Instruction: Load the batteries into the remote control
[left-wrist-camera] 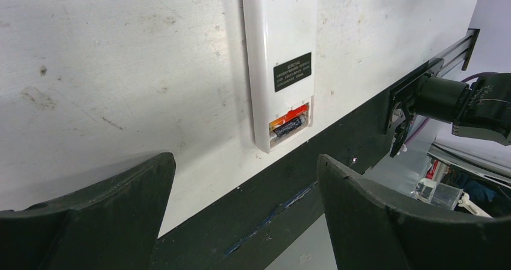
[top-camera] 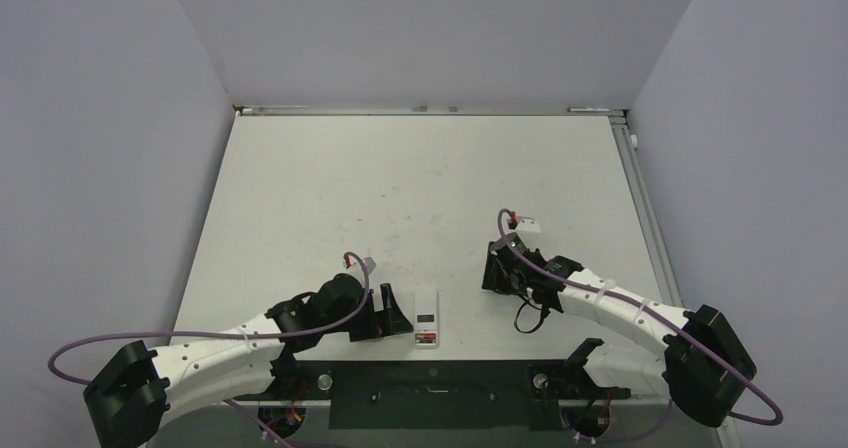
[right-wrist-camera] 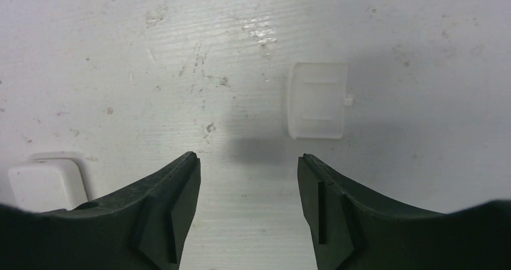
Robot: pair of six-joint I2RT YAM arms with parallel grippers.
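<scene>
The white remote control [top-camera: 426, 304] lies face down near the table's front edge. In the left wrist view, its battery compartment is uncovered, with an orange-red battery [left-wrist-camera: 288, 117] and a dark battery [left-wrist-camera: 288, 128] side by side in it. My left gripper is open close beside that end, its fingers apart and empty. A translucent battery cover [right-wrist-camera: 317, 101] rests on the table in the right wrist view. My right gripper hovers near it with parted fingers and nothing between them; the cover is ahead of the right finger. The top view hides the cover.
Left of the right gripper, a white rounded end [right-wrist-camera: 47, 184], apparently the remote's, shows partly behind a finger. Bare tabletop [top-camera: 400, 188] stretches behind both arms. The dark front edge [top-camera: 430, 393] of the table runs just below the remote.
</scene>
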